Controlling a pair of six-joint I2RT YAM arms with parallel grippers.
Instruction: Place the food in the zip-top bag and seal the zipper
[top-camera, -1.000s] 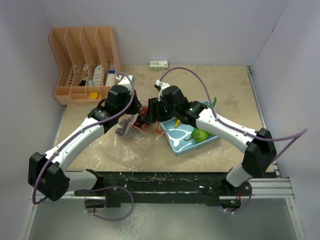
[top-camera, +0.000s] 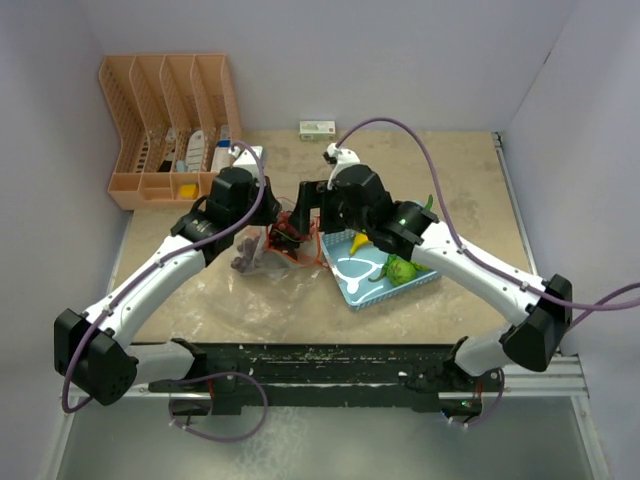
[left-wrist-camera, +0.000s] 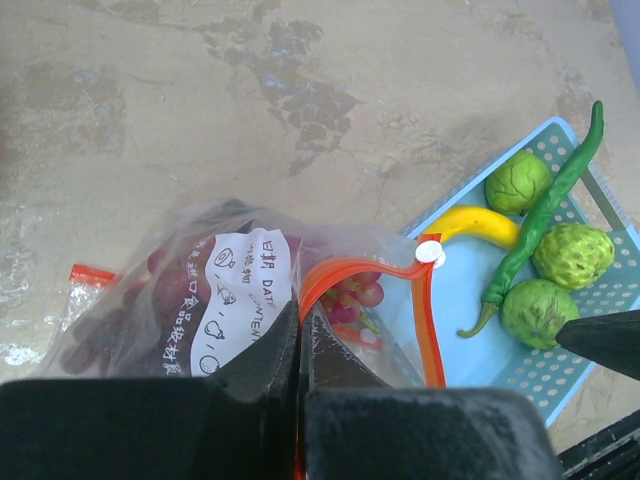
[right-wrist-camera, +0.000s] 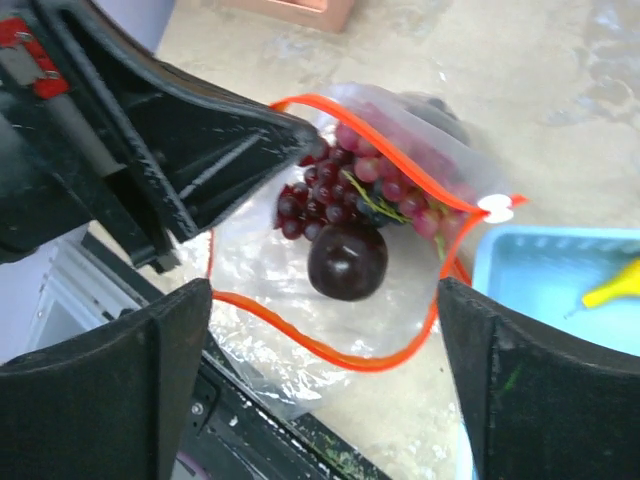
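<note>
The clear zip top bag (left-wrist-camera: 195, 290) with an orange zipper rim lies with its mouth held open. Inside are grapes (right-wrist-camera: 345, 180) and a round dark purple fruit (right-wrist-camera: 348, 262). My left gripper is shut on the bag's orange rim. Over the mouth, my right gripper stands open, nothing held between its fingers. Beside the bag, the blue basket (left-wrist-camera: 548, 395) carries a long green pepper (left-wrist-camera: 545, 215), a yellow pepper (left-wrist-camera: 480, 224) and green round fruits (left-wrist-camera: 572, 252). The white zipper slider (right-wrist-camera: 496, 207) sits at one corner of the rim.
An orange divided rack (top-camera: 125, 190) stands at the back left, and a small box (top-camera: 317, 130) lies at the back. Bare tabletop (top-camera: 240, 310) shows in front of the bag and on the right. Both arms' tips are close together over the bag.
My right gripper moved to the right, with its arm shifting right too. The left arm has stayed nearly still on the rim.
</note>
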